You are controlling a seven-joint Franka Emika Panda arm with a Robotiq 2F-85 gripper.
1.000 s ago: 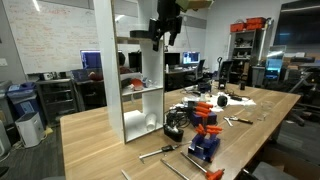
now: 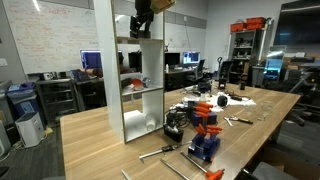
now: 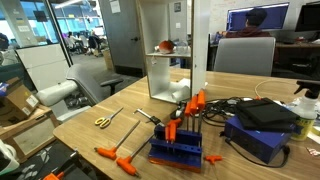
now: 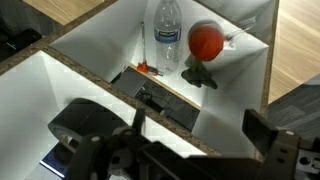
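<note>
My gripper (image 2: 146, 20) is up at the top of the tall white shelf unit (image 2: 104, 62). In the wrist view the gripper stands open, fingers wide apart and nothing between them. Below it, inside the shelf unit (image 4: 90, 48), are a clear water bottle (image 4: 167, 32), a red round object (image 4: 206, 42) and an orange-and-grey tool beside the bottle. A round black object (image 4: 88, 125) occupies the compartment at lower left. The gripper is outside exterior view 2, where the shelf unit (image 3: 198, 50) shows only in part.
A blue rack (image 3: 175, 150) with orange-handled tools stands on the table. Several loose tools lie around it, with scissors (image 3: 102, 122) to the left. A blue box (image 3: 255, 135) and dark cables lie to the right. Bare wood shows at the table's left.
My gripper has moved up and to the left in exterior view 1, from beside the shelf unit to its top. The objects on the table have not moved.
</note>
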